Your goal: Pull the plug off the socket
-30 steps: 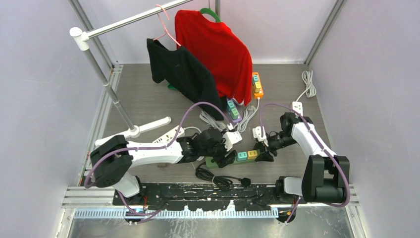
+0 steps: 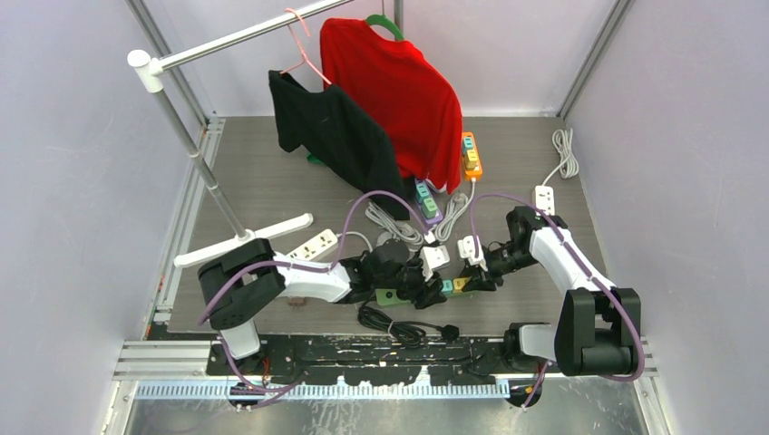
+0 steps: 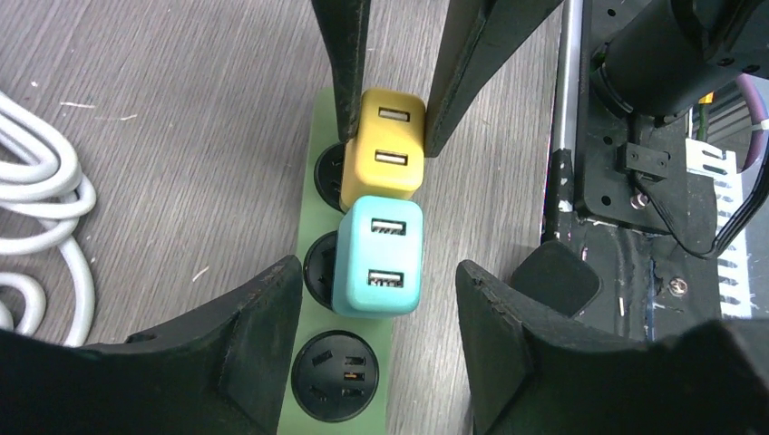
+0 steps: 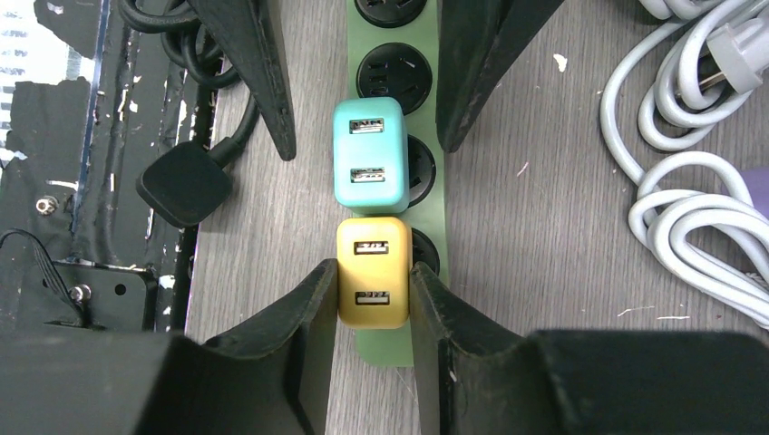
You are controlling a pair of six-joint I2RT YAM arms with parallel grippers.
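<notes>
A green power strip (image 3: 317,122) lies on the table with a yellow plug (image 3: 385,168) and a teal plug (image 3: 378,258) side by side in its round black sockets. My right gripper is shut on the yellow plug, one finger against each side. Around the teal plug stands my left gripper, part open, its fingers (image 3: 258,326) still apart from the plug in the left wrist view. Both plugs sit over their sockets; whether the yellow one is fully seated I cannot tell.
A coiled black cable with its plug (image 2: 449,333) lies in front of the strip. White cables (image 4: 689,208) and a purple strip (image 2: 428,201) are behind it. Clothes, including a red sweater (image 2: 390,95), hang at the back. A white power strip with its coiled cable lies at the right.
My left gripper has moved rightward along the strip, reaching the teal plug. My right gripper moved slightly left onto the yellow plug.
</notes>
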